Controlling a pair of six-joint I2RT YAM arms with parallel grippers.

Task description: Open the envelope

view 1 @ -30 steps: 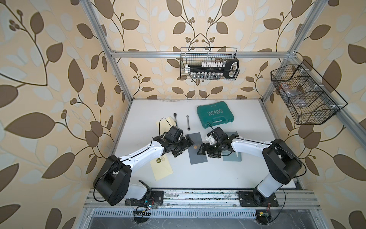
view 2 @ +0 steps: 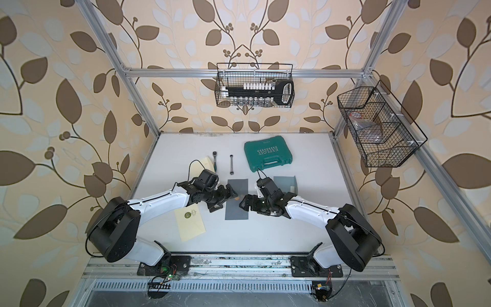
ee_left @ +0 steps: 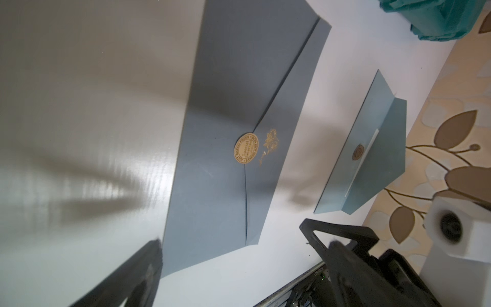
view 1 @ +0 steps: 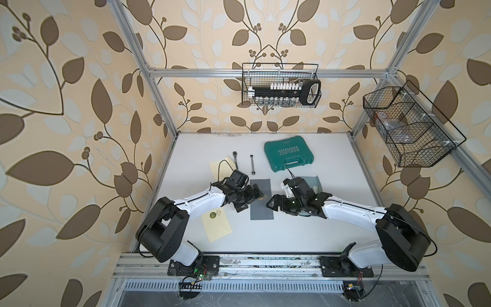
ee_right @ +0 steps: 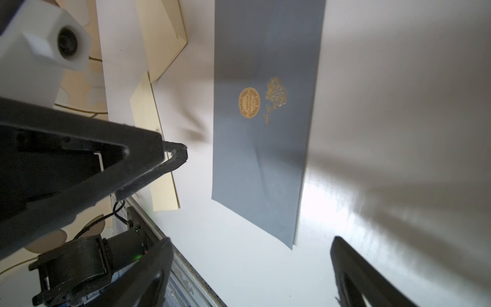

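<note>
A dark grey-blue envelope lies flat in the middle of the white table, its flap down. In the left wrist view its gold seal sits at the flap's edge beside a printed gold flower. Above its left side stands my left gripper, open, with nothing between the fingers. Over on the right side, my right gripper is open and empty too. In the right wrist view the envelope runs down between the two fingers, clear of both.
A teal envelope with raised flap lies to the right, partly under the right arm. Cream envelopes lie on the left. Behind are a wrench, a ratchet and a green case. The table's front strip is clear.
The grey envelope has straightened and shifted slightly left. My right gripper has moved to the right; the left has crept slightly right.
</note>
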